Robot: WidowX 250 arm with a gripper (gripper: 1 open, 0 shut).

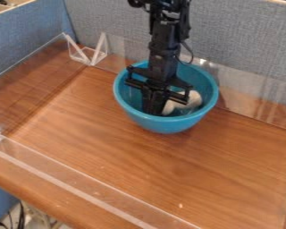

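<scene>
A black robot gripper (154,94) reaches down from the top into a teal bowl (175,123) at the back centre of the wooden table. Its fingers are down inside the bowl, over the left part. A pale object (189,102) lies in the bowl to the right of the fingers, partly hidden by them. Whether anything sits between the fingertips is hard to see.
The wooden tabletop (133,179) is bare in front and to the left. Grey padded walls (241,49) line the back and left. A clear plastic piece (88,49) stands at the back left corner.
</scene>
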